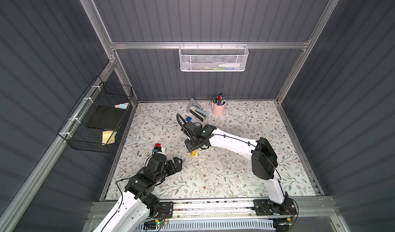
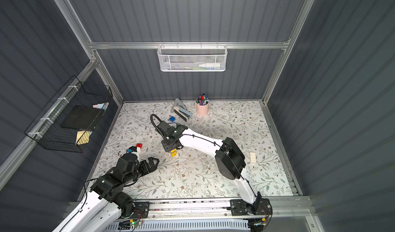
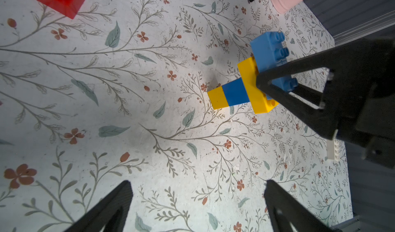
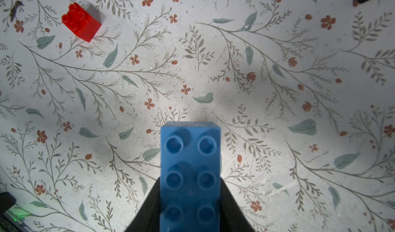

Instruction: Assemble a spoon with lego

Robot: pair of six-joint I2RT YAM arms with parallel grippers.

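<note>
In the left wrist view, my right gripper is shut on the blue brick (image 3: 269,50) of a joined lego piece, held above the table. A yellow brick (image 3: 251,83) joins that blue one, and from it a narrow stem of a blue brick (image 3: 235,91) and a yellow tip (image 3: 217,97) sticks out. The right wrist view shows the held blue brick's studs (image 4: 190,178); the rest of the piece is hidden beneath. My left gripper stands open, nothing between its fingers. A loose red brick (image 4: 81,22) lies on the table.
Another blue brick (image 2: 172,118) lies farther back, near a grey stapler-like object (image 2: 182,110) and a pink pen cup (image 2: 202,108). A white studded brick (image 2: 253,157) lies at the right. The table's front middle (image 2: 193,170) is clear.
</note>
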